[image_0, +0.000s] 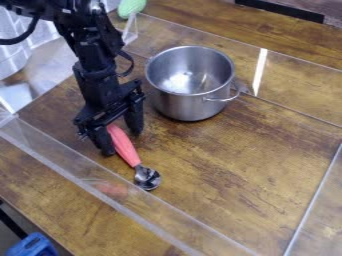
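My black gripper (115, 125) is low over the table at the left, its fingers around the upper part of a red-handled utensil (126, 150) with a shiny metal head (147, 177) lying toward the front. Whether the fingers are closed on the handle is unclear. A steel pot (190, 81) with side handles stands just behind and right of the gripper.
Clear plastic walls (261, 75) edge the wooden work surface (254, 170). A pale green object (130, 7) is at the back, a blue object (34, 247) at the front left corner. The front right is clear.
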